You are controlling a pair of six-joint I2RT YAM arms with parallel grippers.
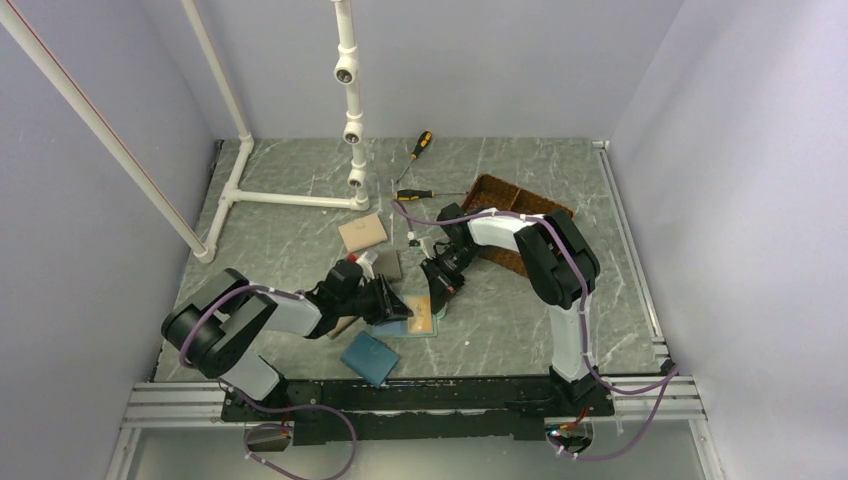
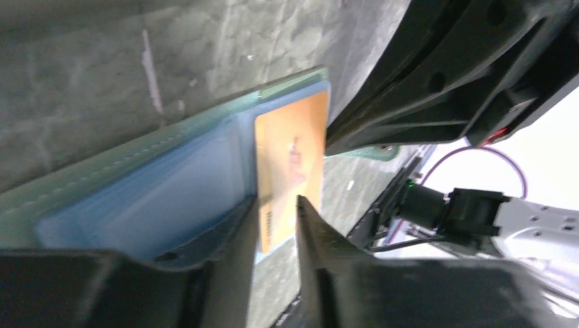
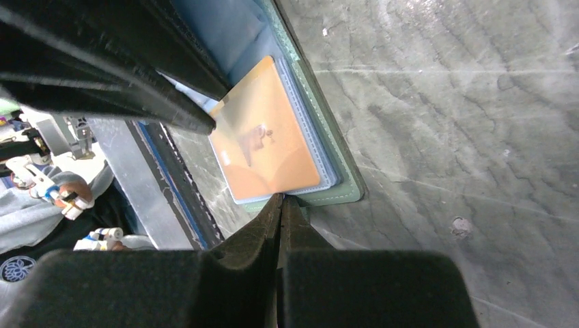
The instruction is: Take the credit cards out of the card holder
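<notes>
The open card holder (image 1: pixel 418 330) lies on the grey table, an orange card (image 3: pixel 263 137) showing in its blue sleeve (image 2: pixel 164 191). My left gripper (image 1: pixel 395 308) is part open, its fingers over the holder at the orange card's inner edge; in the left wrist view they are blurred, and the card's edge and the holder show between them. My right gripper is shut at the holder's outer edge by the orange card, nothing visible between its fingers.
A blue folder (image 1: pixel 369 358) lies near the front edge, tan (image 1: pixel 362 232) and grey wallets behind. Screwdrivers (image 1: pixel 415 195), a brown basket (image 1: pixel 530 200) and white pipes stand at the back. Table is clear at right front.
</notes>
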